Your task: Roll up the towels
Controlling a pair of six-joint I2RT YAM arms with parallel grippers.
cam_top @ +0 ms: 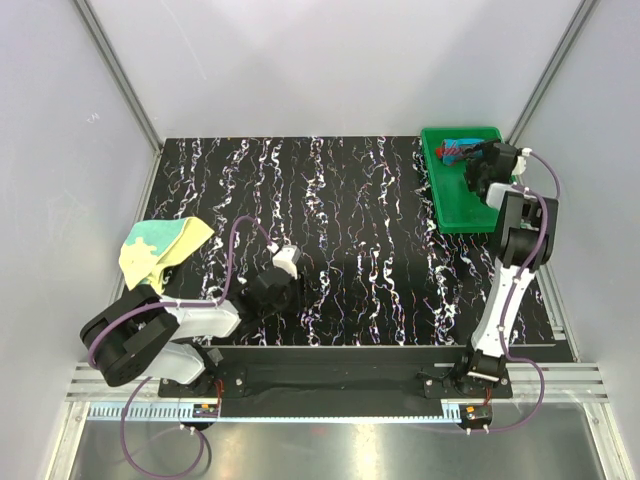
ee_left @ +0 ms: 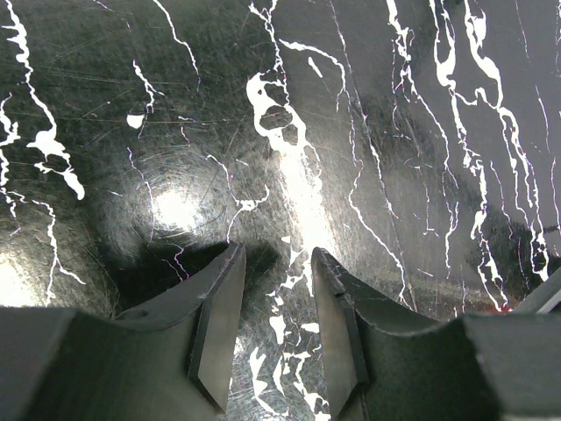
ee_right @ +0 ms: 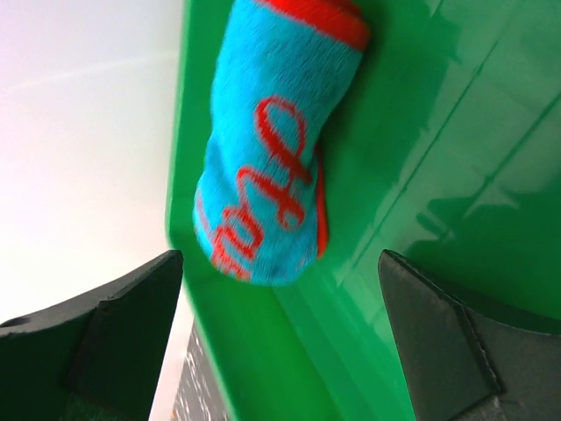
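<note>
A rolled blue towel with red edging (ee_right: pixel 272 132) lies in the green tray (cam_top: pixel 462 212), at its back in the top view. My right gripper stands open over the tray, and the roll lies beyond the fingers, not between them. To the far left of the table rests a folded yellow and mint towel (cam_top: pixel 160 248). Over bare table, my left gripper is open with a gap between its fingers and nothing in it.
The middle of the dark veined table (cam_top: pixel 350 230) is clear. Upright green walls (ee_right: pixel 206 307) edge the tray close to the right gripper. Pale walls enclose the table at the back and sides.
</note>
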